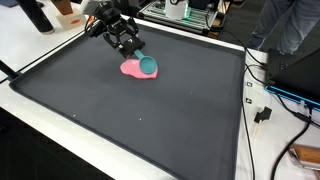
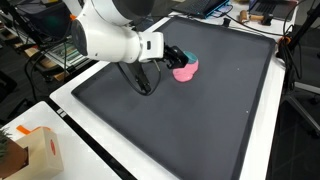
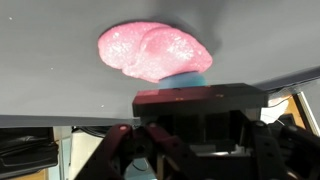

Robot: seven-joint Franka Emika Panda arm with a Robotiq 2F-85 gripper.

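Observation:
A teal, round, cup-like thing (image 1: 148,65) shows its open side in exterior view 1, at the tip of my gripper (image 1: 135,52). Right beside and below it lies a pink, soft-looking thing (image 1: 132,69) on the dark table. From exterior view 2, the pink thing (image 2: 184,73) is in front of the teal one (image 2: 192,58), next to my gripper (image 2: 175,58). The wrist view shows the lobed pink shape (image 3: 152,48) whole and only a pale blue strip (image 3: 183,80) of the cup. My gripper is shut on the handle of the teal thing; its contact is mostly hidden by the dark fingers.
The dark tabletop (image 1: 140,108) is bare to the front and right. Its light border (image 1: 100,138) runs along the near side. Cables and other equipment stand beyond the edges, including a white and orange box (image 2: 38,153) in exterior view 2.

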